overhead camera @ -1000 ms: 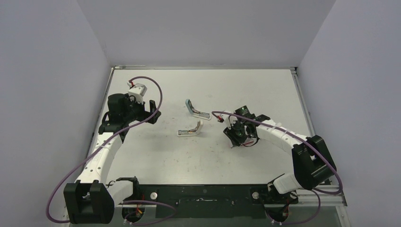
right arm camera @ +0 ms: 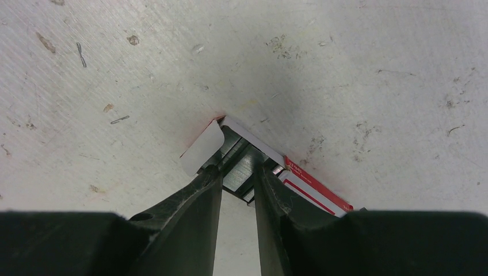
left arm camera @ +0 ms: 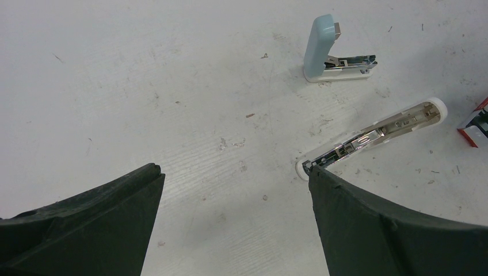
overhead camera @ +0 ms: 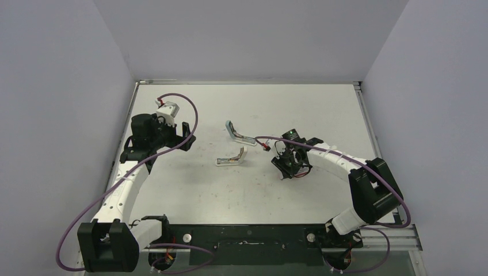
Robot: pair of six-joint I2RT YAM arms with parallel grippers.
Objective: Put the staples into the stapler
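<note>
Two opened staplers stand mid-table: a light blue one point(overhead camera: 230, 129) point(left arm camera: 317, 46) at the back and a white one point(overhead camera: 229, 162) point(left arm camera: 433, 111) nearer the front. My left gripper point(overhead camera: 187, 133) is open over bare table at the left, nothing between its fingers. My right gripper point(overhead camera: 283, 168) points down at an opened red-and-white staple box point(right arm camera: 311, 183), its fingertips slightly apart at the dark staple strips point(right arm camera: 241, 171) inside. Whether they touch the strips I cannot tell. In the left wrist view the box is partly visible at the right edge.
The table point(overhead camera: 247, 201) is clear at the back and along the front middle. Walls rise at the back and both sides. A purple cable point(overhead camera: 345, 156) runs along each arm. A few loose staples point(right arm camera: 119, 119) lie near the box.
The right arm has shifted slightly, its wrist moving a little left and down in the top view. The left arm and both staplers look unchanged.
</note>
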